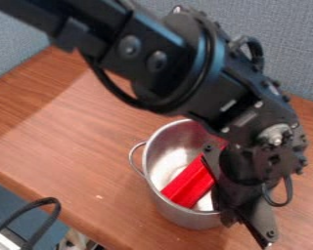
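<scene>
A steel pot [166, 200] with a wire handle stands on the wooden table. Inside it a red object [187, 181] lies at a slant, partly hidden by the arm. The black gripper [238, 200] is low over the pot's right side, tilted, partly in and in front of it. Its fingertips are hard to make out, and whether anything is between them is not clear.
The wooden table [62, 117] is clear to the left of the pot. A grey padded wall stands behind it. Dark cables hang at the lower left edge, beside the table's front edge.
</scene>
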